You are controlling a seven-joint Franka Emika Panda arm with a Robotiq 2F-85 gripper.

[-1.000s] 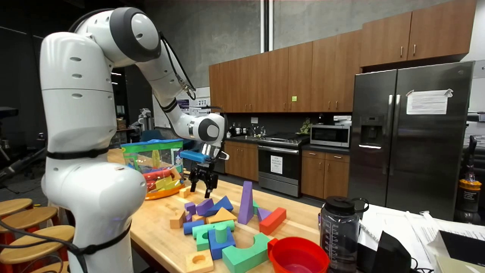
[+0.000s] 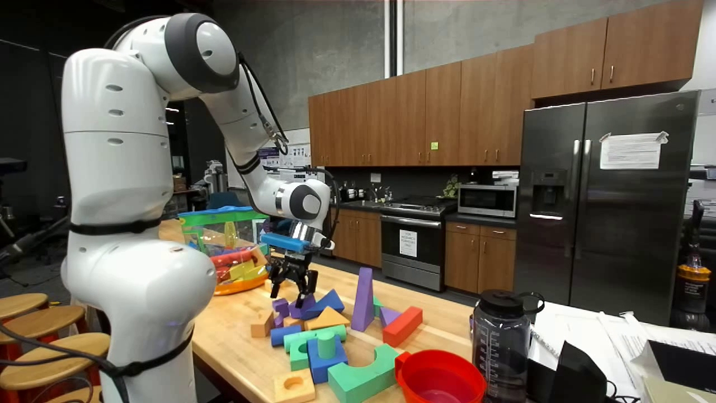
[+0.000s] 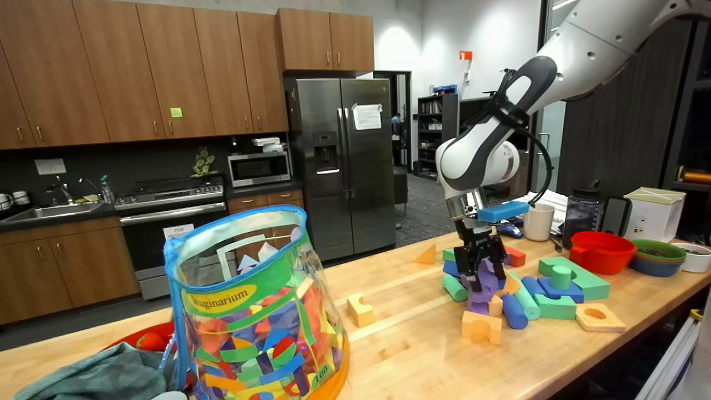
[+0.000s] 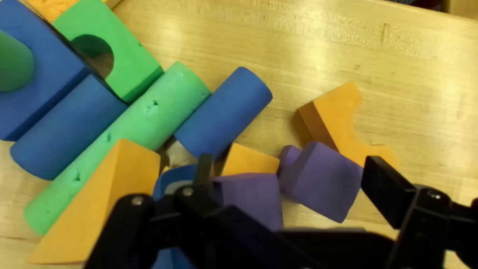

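My gripper (image 2: 289,290) is open and low over the far part of the block pile. In the wrist view two purple blocks, a nearer one (image 4: 253,197) and a tilted one (image 4: 325,181), show in the gap between the fingers. The left fingertip (image 4: 206,168) overlaps the edge of the nearer purple block in the image; whether they touch, I cannot tell. To the right of the tilted block, the other fingertip (image 4: 381,188) appears over the table near an orange arch block (image 4: 338,116). Exterior view 2 shows the gripper (image 3: 487,274) partly covering the purple blocks.
Close around are a blue cylinder (image 4: 226,112), a long green cylinder (image 4: 130,130) and an orange wedge (image 4: 107,192). A tall purple block (image 2: 363,299) stands nearby. The clear block bag (image 3: 266,320) occupies the table's other end. Wood (image 3: 393,353) with an orange block standing on it lies between bag and pile.
My gripper has come down and shifted slightly left in exterior view 1, bringing its fingers to the purple blocks. The blocks look unmoved.
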